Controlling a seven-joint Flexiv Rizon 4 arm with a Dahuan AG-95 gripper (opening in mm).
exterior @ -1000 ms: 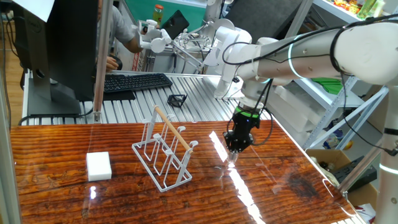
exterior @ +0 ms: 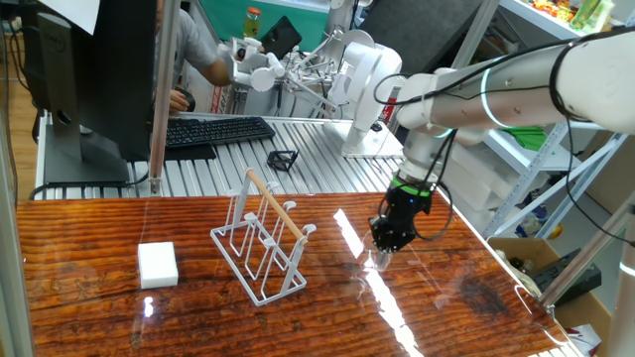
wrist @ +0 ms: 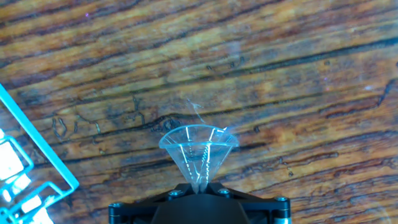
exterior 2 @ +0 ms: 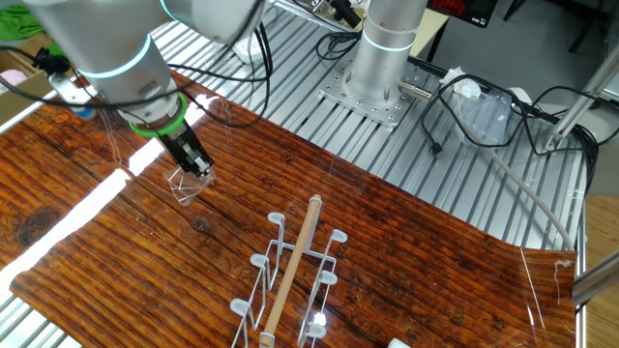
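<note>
A clear, cone-shaped glass [wrist: 198, 152] flares out from between my fingertips in the wrist view, its wide rim away from the fingers. My gripper is shut on the glass's narrow end. In exterior view 2 the transparent glass [exterior 2: 186, 188] hangs at the tip of the gripper [exterior 2: 200, 171], tilted, over the wooden tabletop. Exterior view 1 has the gripper [exterior: 387, 247] to the right of a white wire rack [exterior: 230, 260] with a wooden top bar. Glare blurs the glass there, and whether it touches the table I cannot tell.
A white block [exterior: 157, 265] lies left of the rack. The dark, glossy wooden tabletop [exterior: 89, 322] is bare around the gripper, with a bright light streak across it. Behind it are a keyboard [exterior: 218, 131] and a monitor [exterior: 99, 89] on a ribbed metal surface.
In exterior view 1 my gripper has shifted a little to the right and slightly down, the glass moving with it. The rack and the white block have stayed put.
</note>
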